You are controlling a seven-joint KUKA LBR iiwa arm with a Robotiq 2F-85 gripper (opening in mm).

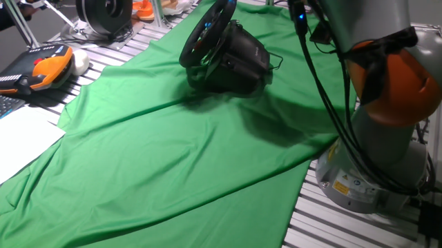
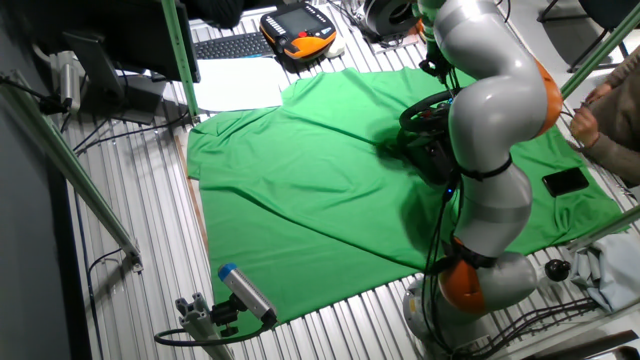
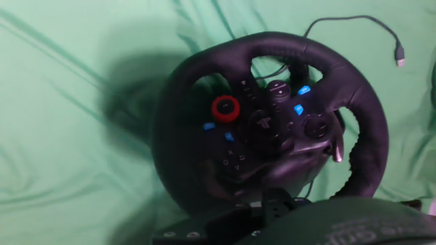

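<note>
A black steering wheel (image 3: 262,122) with a red dial and blue buttons fills the middle of the wrist view. In exterior view 1 the wheel (image 1: 207,33) is tilted on its black base (image 1: 238,63), which rests on the green cloth. The arm partly covers the wheel (image 2: 425,115) in exterior view 2. Part of my gripper shows dark along the bottom of the wrist view, overlapping the wheel's lower rim. Its fingers are too dark to read, and whether they touch the wheel cannot be told.
Green cloth (image 2: 300,180) covers the table, wrinkled and mostly clear on the left. A cable (image 3: 354,17) with a plug lies beyond the wheel. An orange-black teach pendant (image 2: 298,35) and white paper (image 2: 238,84) lie at the far edge. A person's hand (image 2: 585,125) is at the right.
</note>
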